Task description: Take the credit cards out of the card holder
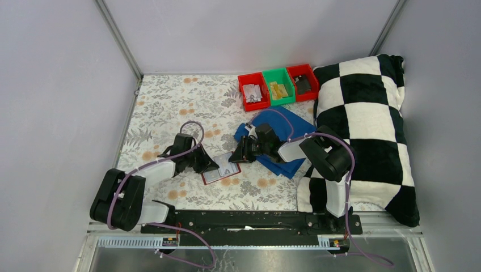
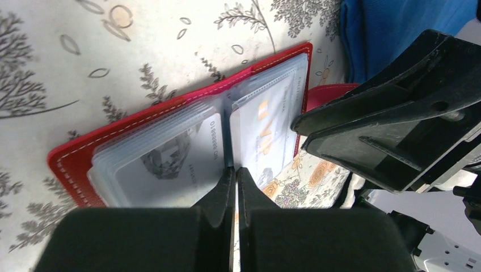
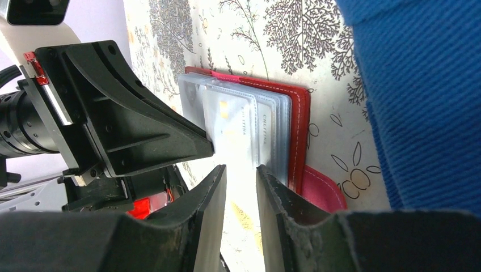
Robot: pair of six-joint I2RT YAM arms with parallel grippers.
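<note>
The card holder [image 2: 144, 120] lies unfolded on the table, red-edged with clear sleeves on both halves. A white card [image 2: 195, 156] shows in the left sleeves, and another white card [image 2: 265, 122] in the right sleeves. My left gripper is shut, its tips at the inner edge of the right-hand sleeves. Whether a thin edge is pinched there I cannot tell. My right gripper is partly open over the right half, its fingertips apart above the card [image 3: 231, 127], with nothing gripped. In the top view both grippers partly cover the holder [image 1: 222, 173].
At the back stand a red bin [image 1: 241, 85] with pale cards, a green bin [image 1: 268, 85] with yellowish cards, and another red bin [image 1: 313, 75] with dark items. Blue cloth [image 1: 292, 161] lies under the right arm. A checkered cushion [image 1: 363, 119] fills the right side.
</note>
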